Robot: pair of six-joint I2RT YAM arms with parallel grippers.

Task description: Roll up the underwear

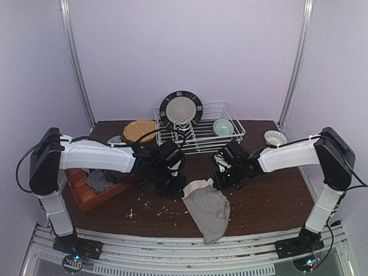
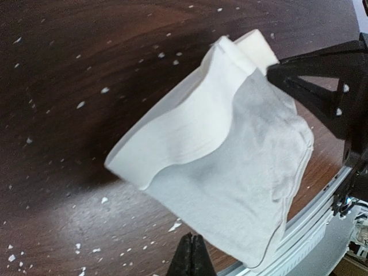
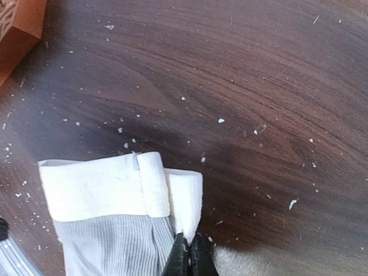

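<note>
The underwear [image 1: 208, 211] is grey with a white waistband [image 2: 178, 135], lying partly folded near the table's front edge. In the right wrist view, my right gripper is shut on the underwear at the waistband's right corner, where white cloth runs in between its fingertips. My left gripper is shut with nothing showing between its fingers, beside the lower left edge of the cloth in its own wrist view. From above, the left gripper [image 1: 177, 188] is just left of the waistband; its arm partly hides that end.
A wooden box [image 1: 86, 198] holding dark striped cloth stands on the left, under the left arm. Behind are a white dish rack [image 1: 201, 146] with a plate [image 1: 181, 109], plus a tan pie-like disc [image 1: 139, 130]. Pale crumbs [image 1: 130, 213] dot the table; its right front is clear.
</note>
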